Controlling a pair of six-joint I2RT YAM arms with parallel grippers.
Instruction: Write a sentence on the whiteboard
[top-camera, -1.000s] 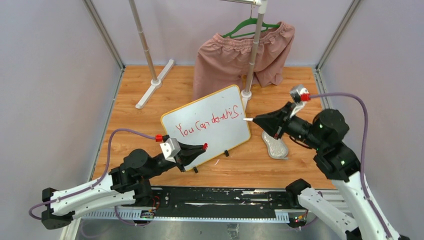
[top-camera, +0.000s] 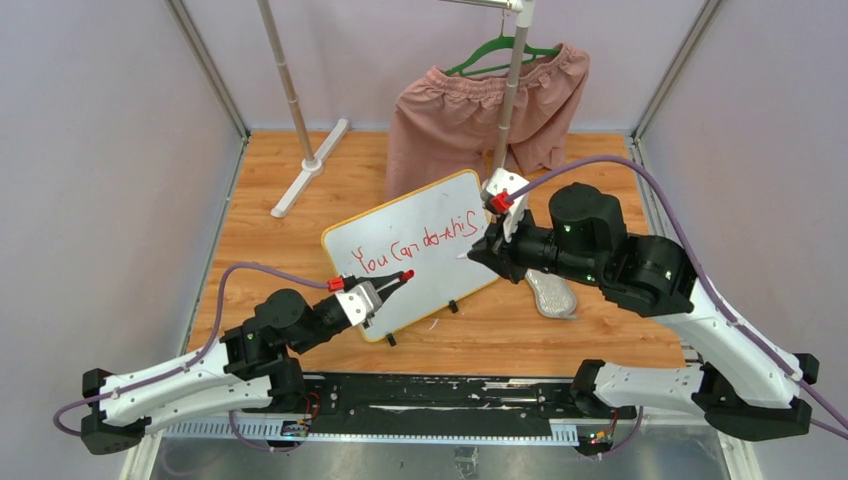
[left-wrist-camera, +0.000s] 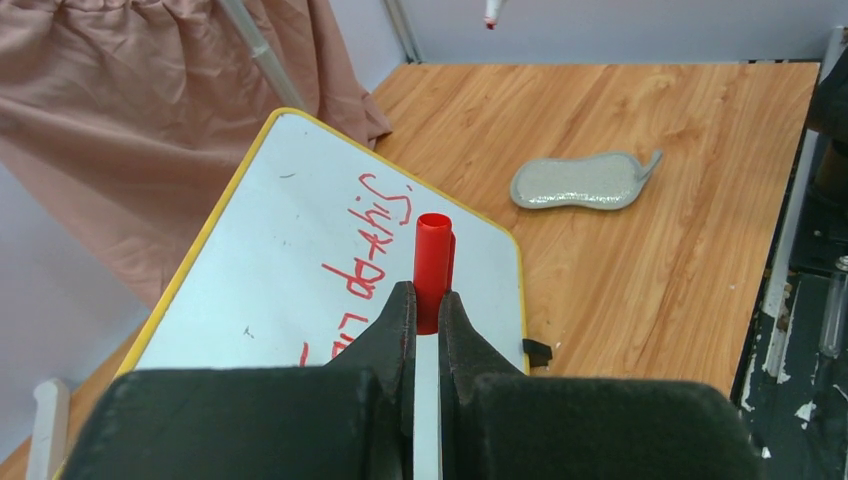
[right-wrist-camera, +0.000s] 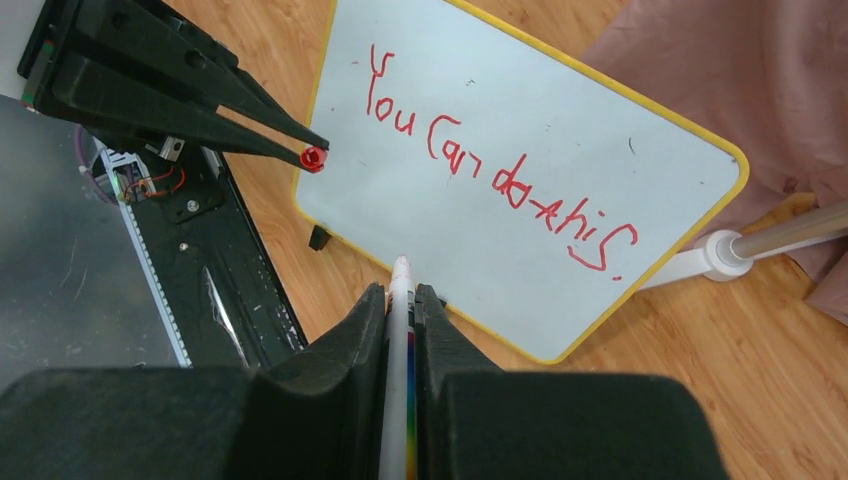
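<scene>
Red handwriting reading "You Can do this." runs across the white, yellow-edged whiteboard (top-camera: 420, 280), which lies tilted on the table. My left gripper is shut on a red marker cap (left-wrist-camera: 433, 260), held above the board's lower left part. A slim white marker (right-wrist-camera: 398, 330) with a pale tip points out from my right gripper, which is shut around it. In the top view the right gripper (top-camera: 475, 256) hangs over the board's right side. The marker's tip shows uncapped, and the cap's open end faces up in the left wrist view.
A grey glittery pouch (top-camera: 551, 294) lies right of the board. Behind it, pink shorts (top-camera: 450, 120) hang on a green hanger (top-camera: 490, 50) from a rack with a white foot (top-camera: 310, 170). Bare wood lies left and front of the board.
The right arm has swung left from beyond the board to above it. My left gripper has shifted only a little. The writing looks the same.
</scene>
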